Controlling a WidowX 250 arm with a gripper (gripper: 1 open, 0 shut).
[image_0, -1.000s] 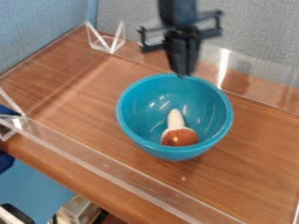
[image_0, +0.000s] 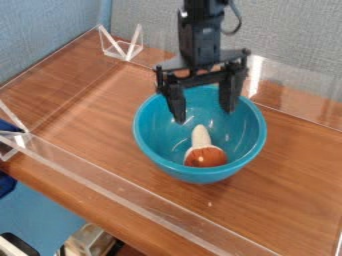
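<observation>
My gripper (image_0: 202, 98) hangs open over the teal bowl (image_0: 183, 170) in the middle of the table, its two dark fingers apart at the bowl's rear part, nothing visible between them. Inside the bowl, toward the front, lies a toy mushroom (image_0: 205, 150) with a white stem and an orange-brown end, below and nearer than the fingers.
The wooden table (image_0: 83, 100) is clear to the left and right of the bowl, with clear plastic edging along front and back. Clear plastic brackets (image_0: 120, 45) stand at the back left and at the left edge. Grey padded walls enclose the back.
The bowl and mushroom look unmoved.
</observation>
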